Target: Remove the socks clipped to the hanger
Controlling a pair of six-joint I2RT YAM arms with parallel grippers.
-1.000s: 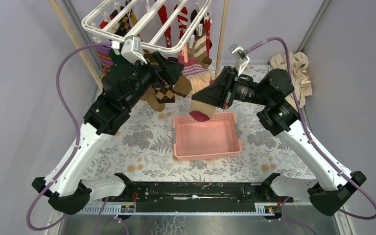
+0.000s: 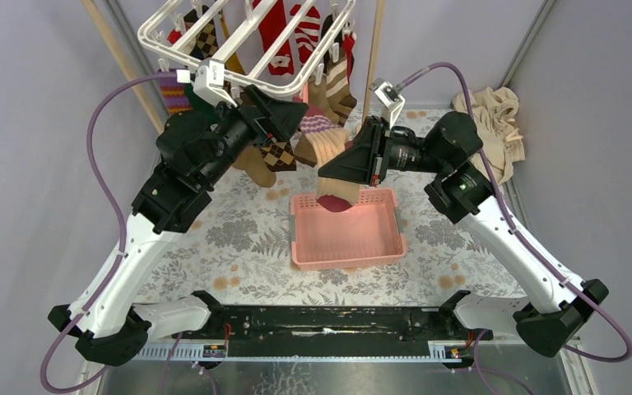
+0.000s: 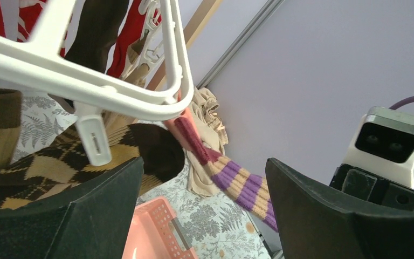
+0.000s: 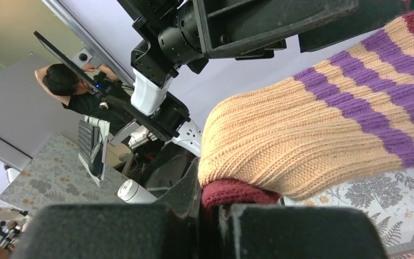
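A white hanger (image 2: pixel 255 81) with clips carries several socks at the top of the top view. A cream sock with purple stripes and maroon ends (image 2: pixel 322 141) stretches down from the hanger's front corner. My right gripper (image 2: pixel 347 169) is shut on this sock; in the right wrist view, its maroon heel is between the fingers. In the left wrist view the sock's other end meets a pink clip (image 3: pixel 173 129) at the corner. My left gripper stands partly open just before that corner, with nothing gripped between its fingers.
A pink basket (image 2: pixel 346 265) rests on the patterned table beneath, empty where visible. Cream cloth (image 2: pixel 498 123) lies at the back right. Wooden poles (image 2: pixel 373 58) stand either side of the hanger. Other dark and checkered socks (image 2: pixel 278 156) hang close behind my left gripper.
The hanger and its socks have swung. My left arm has shifted slightly left, and the right arm has also moved a little left with the sock still held.
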